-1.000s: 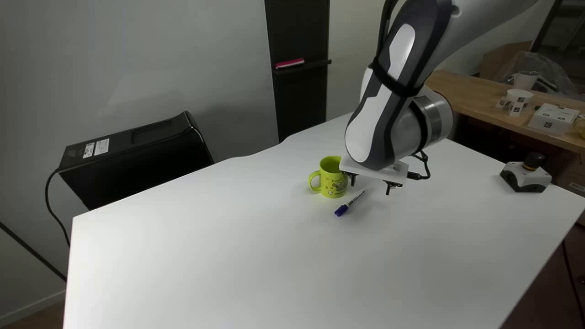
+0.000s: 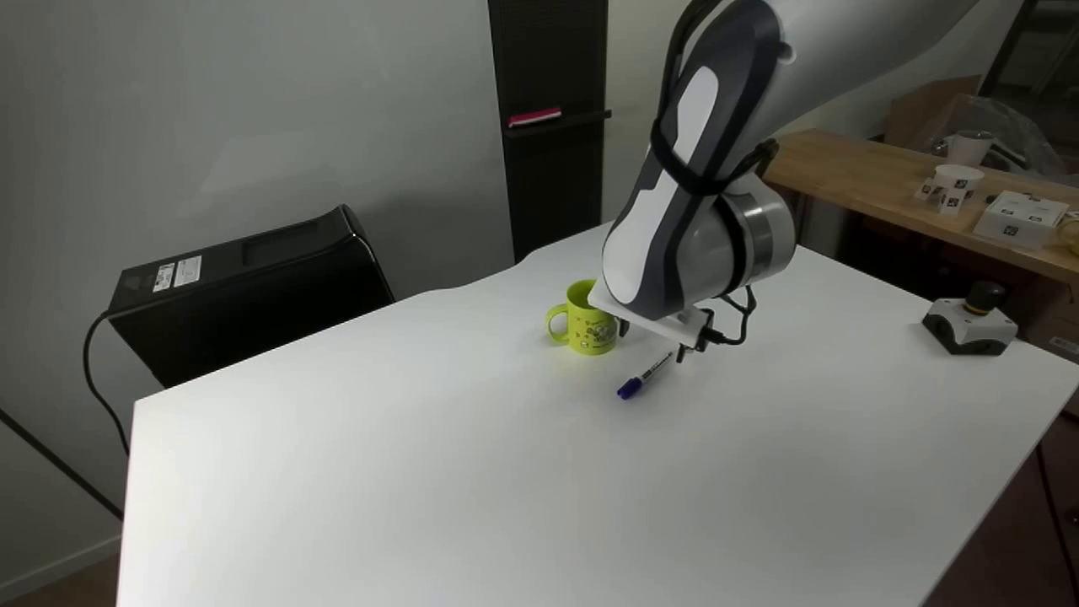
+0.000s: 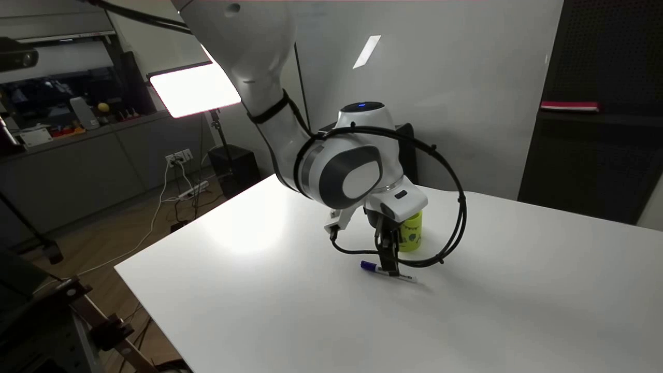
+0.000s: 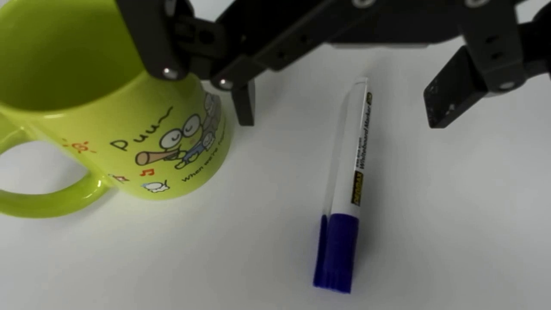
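A whiteboard marker [image 4: 356, 134] with a white body and blue cap lies on the white table. Over its white end stands my gripper, open, with one finger on either side of the marker and nothing held. The lime-green mug [image 4: 170, 129] is upright at the left in the wrist view, its handle pointing away from the marker. The left fingertip [image 4: 243, 103] is right against or very near the mug's wall; contact cannot be told. In exterior view 2 the arm hides part of the mug [image 3: 410, 233].
Bare table [image 2: 405, 486] stretches to the left and front. A black-topped button box [image 2: 971, 322] sits near the right edge. A black cabinet-like box [image 2: 253, 273] stands beyond the table's back edge. A loose cable loop [image 3: 460, 205] hangs beside the arm.
My gripper has moved left and lower, toward the marker. The mug has shifted left and slightly back, away from the marker. The marker lies where it was.
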